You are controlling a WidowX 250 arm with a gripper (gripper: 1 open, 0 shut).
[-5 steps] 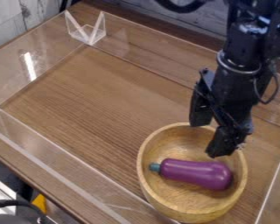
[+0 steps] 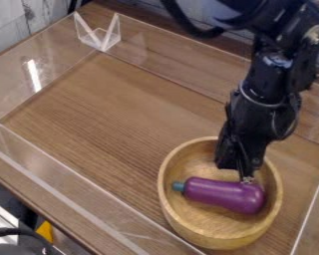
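A purple eggplant (image 2: 225, 195) with a teal stem lies in a round wooden bowl (image 2: 206, 231) at the lower right of the camera view. My black gripper (image 2: 238, 165) points down over the back part of the bowl, just above the eggplant. Its fingertips are close together and it looks shut, with nothing visible between them; whether they touch the eggplant is unclear.
A clear plastic corner piece stands at the back left. The wooden table (image 2: 85, 120) is clear to the left of the bowl. Walls border it at the back, and a black cable lies at the lower left.
The gripper has come down and turned over the bowl, and its fingertips have drawn closer together. The eggplant stays in the bowl with little visible movement.
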